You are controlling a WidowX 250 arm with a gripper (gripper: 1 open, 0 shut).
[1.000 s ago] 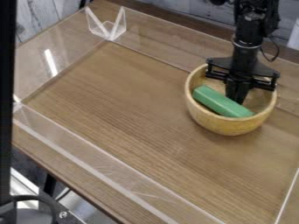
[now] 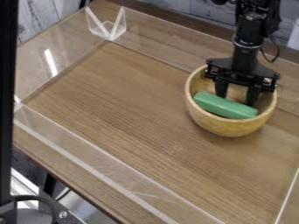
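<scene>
A round yellow wooden bowl (image 2: 230, 128) sits at the right of the table. In it lies a green oblong object (image 2: 225, 106), slanting from upper left to lower right. My black gripper (image 2: 239, 88) reaches down from the top right into the back of the bowl, just behind the green object. Its fingertips are dark and partly hidden, so how far they are apart and whether anything is between them is hard to see.
The wooden table (image 2: 105, 109) is mostly bare to the left and front, with clear plastic edging along its sides. A small clear plastic V-shaped item (image 2: 107, 24) stands at the back left. Dark equipment fills the bottom left corner.
My gripper has shifted very slightly within the back of the bowl, and the green object's visible outline has shifted a little. The bowl stays in place.
</scene>
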